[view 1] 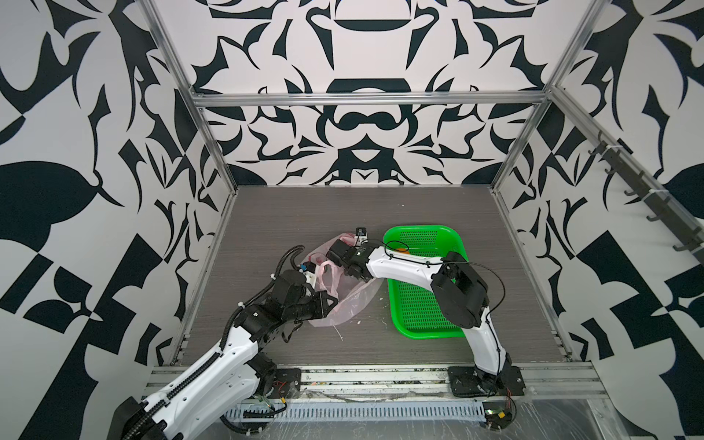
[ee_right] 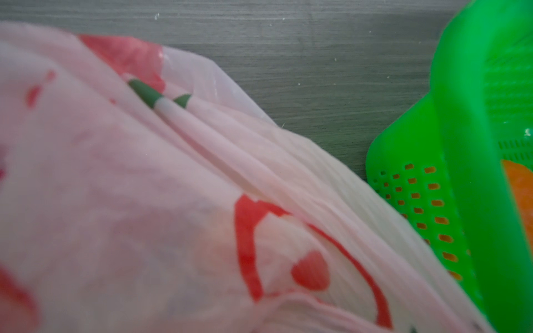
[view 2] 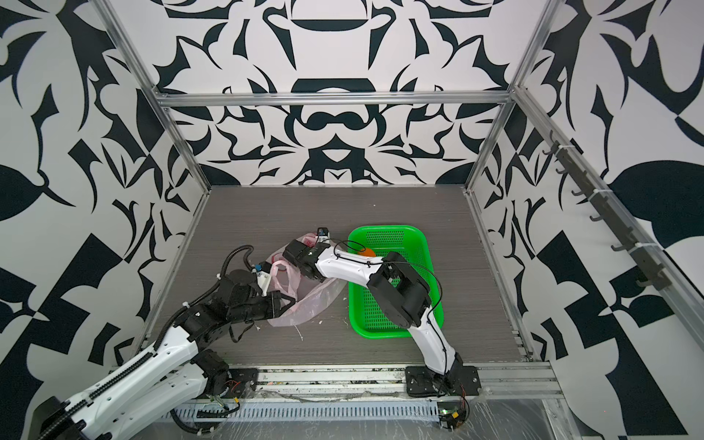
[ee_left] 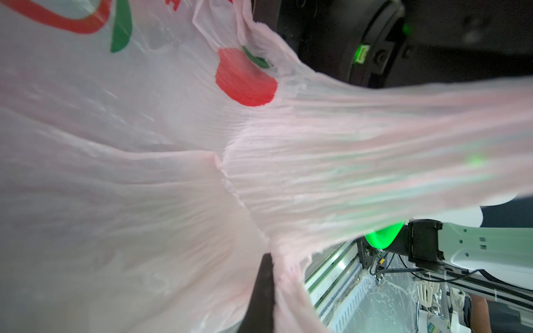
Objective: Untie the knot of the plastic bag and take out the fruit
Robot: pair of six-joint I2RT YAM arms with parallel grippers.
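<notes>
A pink-white plastic bag point(view 1: 350, 300) with red and green print lies on the table, partly under both grippers. My left gripper point(view 1: 330, 302) is at the bag's near left, shut on its plastic, which stretches upward from the fingers in the left wrist view. My right gripper point(view 1: 336, 256) is down at the bag's upper part; its fingers are hidden in every view, so whether it is open or shut is unclear. The bag's printed surface point(ee_right: 133, 183) fills much of the right wrist view.
A green perforated basket point(view 1: 425, 322) stands right of the bag, with an orange fruit point(view 2: 366, 251) inside near its back, partly hidden by the right arm. The back of the table point(view 1: 293, 209) and its left side are clear.
</notes>
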